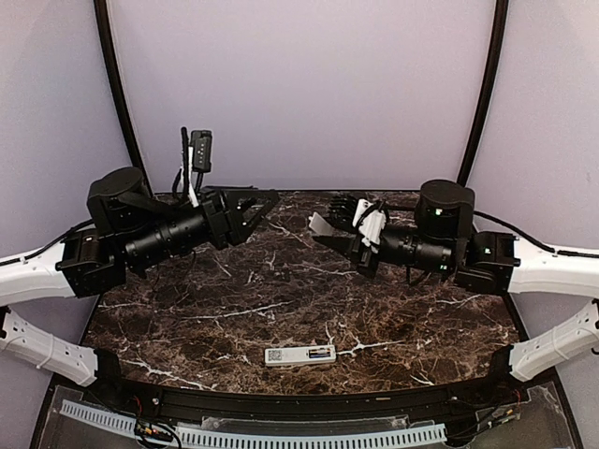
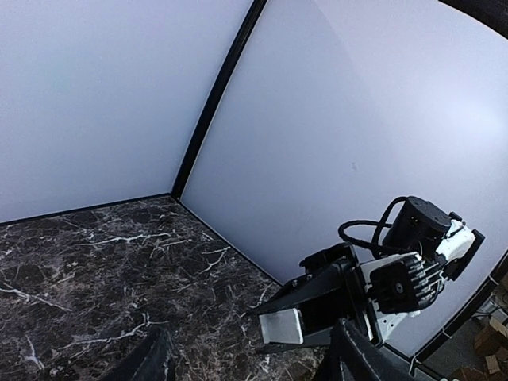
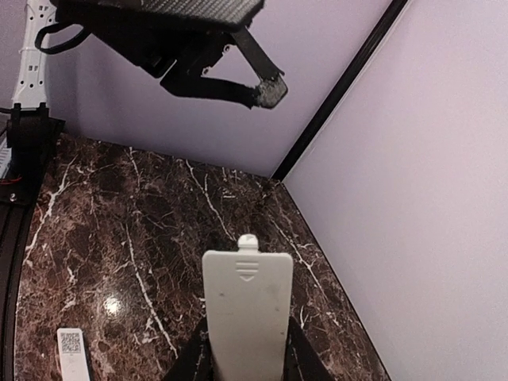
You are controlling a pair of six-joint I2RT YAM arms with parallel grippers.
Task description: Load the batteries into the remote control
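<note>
A white battery cover with a small tab is held upright in my right gripper [image 1: 329, 229], which is shut on it; the same pale piece [image 2: 280, 326] shows in the left wrist view. My left gripper [image 1: 257, 210] hangs apart from it at the left, part open, with nothing seen between its fingers. The remote [image 1: 286, 356] lies flat near the table's front edge, a battery [image 1: 320, 353] visible in its right end. In the right wrist view the remote [image 3: 73, 353] is at the lower left.
The marble table [image 1: 215, 318] is otherwise clear. Pale walls with dark frame bars stand at the back and both sides; a dark rail runs along the front edge.
</note>
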